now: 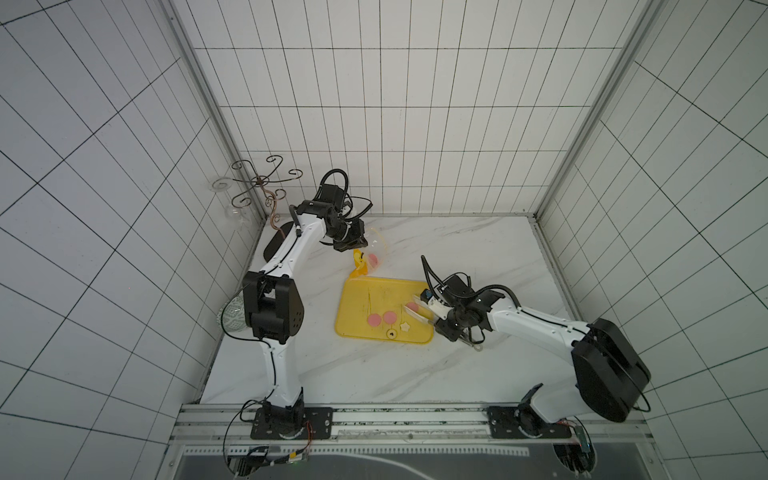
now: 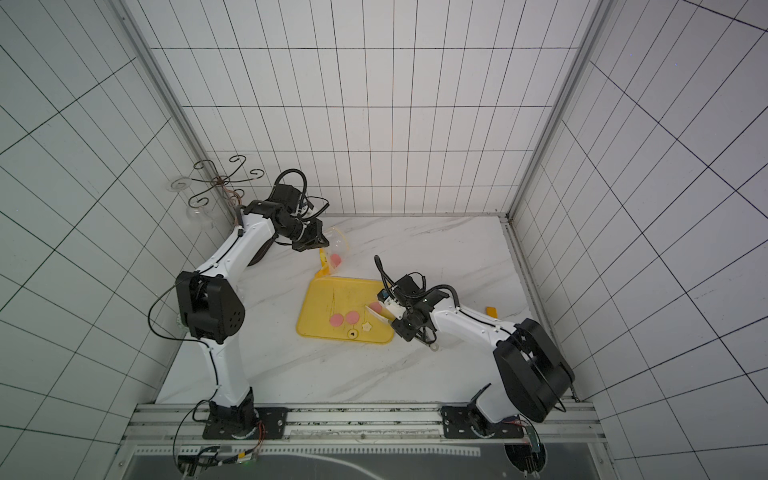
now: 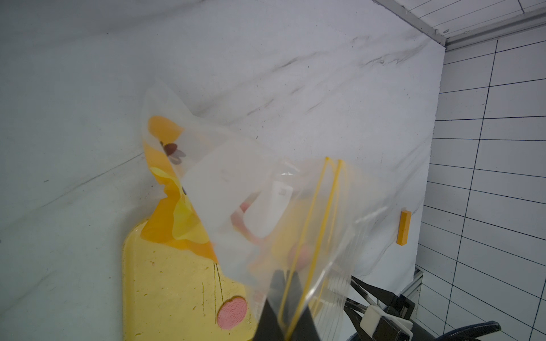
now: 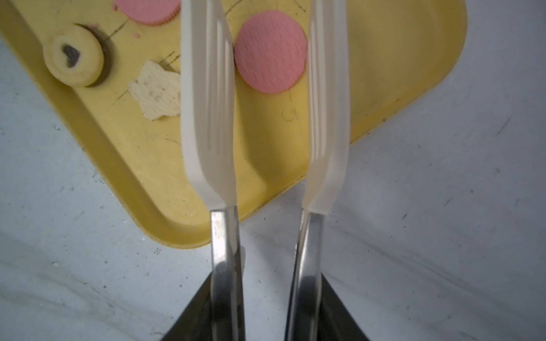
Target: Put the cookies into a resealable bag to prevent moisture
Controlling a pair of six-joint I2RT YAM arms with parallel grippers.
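Note:
A clear resealable bag with yellow print (image 3: 187, 164) hangs from my left gripper (image 1: 352, 244), which is shut on it above the back left of the yellow tray (image 1: 356, 296). A pink shape shows through the bag. My right gripper holds a pair of tongs open low over the tray's right part, their long white tips either side of a round pink cookie (image 4: 270, 71). To the left of that lie a star-shaped cookie (image 4: 153, 93), a ring cookie with a dark centre (image 4: 72, 59) and another pink cookie (image 4: 146, 8).
A small orange block (image 3: 403, 227) lies near the right wall. A scrolled metal stand (image 1: 260, 182) is at the back left. Tiled walls bound the marble table (image 1: 472, 248), which is clear at the back right.

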